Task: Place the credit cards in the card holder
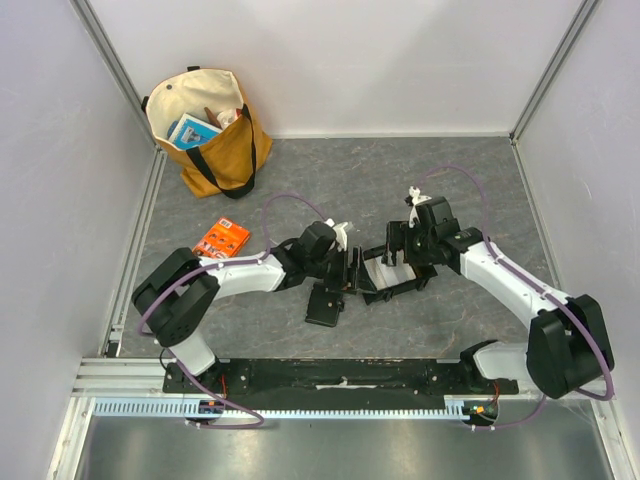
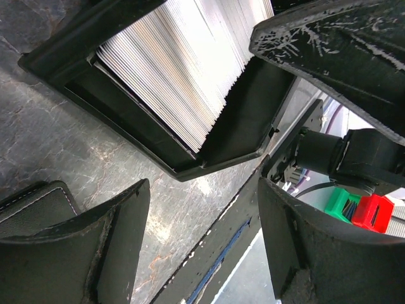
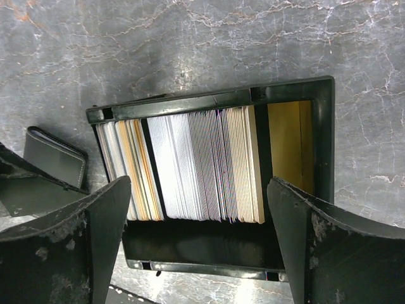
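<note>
A black box (image 1: 400, 285) packed with upright rows of thin cards (image 3: 209, 164) lies at the centre of the table, with an empty slot at one end in the right wrist view. A dark leather card holder (image 1: 322, 308) lies just left of it, also seen as a dark wallet (image 3: 56, 158). My left gripper is open at the box's left edge, above the table with nothing between its fingers. My right gripper is open over the card rows, also holding nothing.
An orange bag (image 1: 230, 160) stands at the back left and an orange flat item (image 1: 222, 238) lies at the left. The grey table is otherwise clear at the back and lower right. Both arms crowd around the box.
</note>
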